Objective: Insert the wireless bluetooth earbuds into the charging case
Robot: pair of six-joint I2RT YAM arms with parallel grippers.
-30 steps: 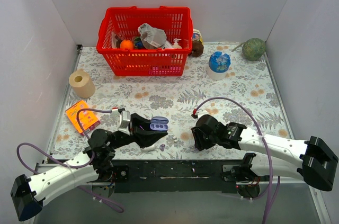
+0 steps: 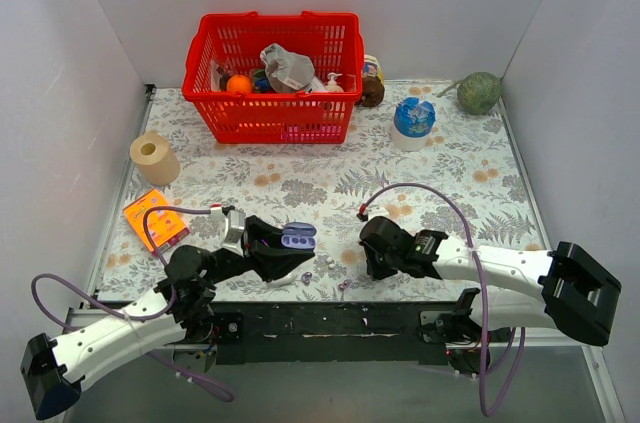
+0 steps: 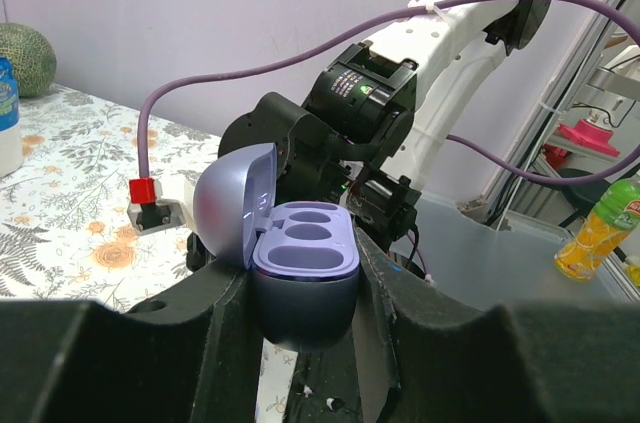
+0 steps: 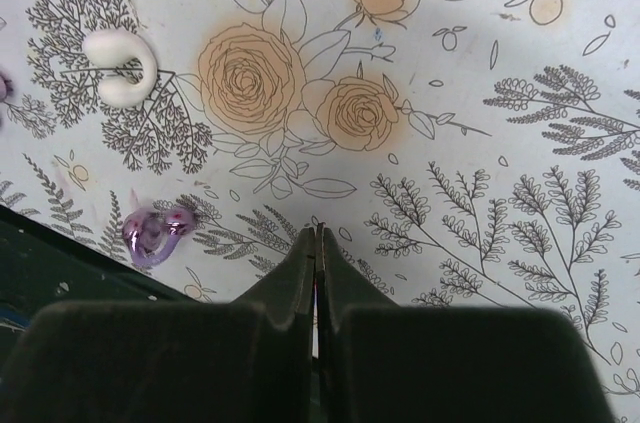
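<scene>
My left gripper [image 2: 282,253] is shut on the lilac charging case [image 3: 305,278], held upright with its lid open and empty slots on top. My right gripper is shut, nothing visible between its fingers, pointing down over the table. In the right wrist view a white earbud-like piece [image 4: 128,89] lies upper left, and a purple one [image 4: 150,235] lies lower left near the table edge. Small pieces also show between the arms in the top view.
A red basket [image 2: 271,128] of items stands at the back. An orange box [image 2: 150,218], tape roll [image 2: 152,155], blue-topped container [image 2: 412,133] and green melon [image 2: 479,93] surround the clear middle of the table [image 2: 280,178].
The right arm has shifted slightly left and its forearm has swung a little. My right gripper missed the purple earbud near the table edge, and its fingers closed on nothing. The left arm with the case looks unchanged.
</scene>
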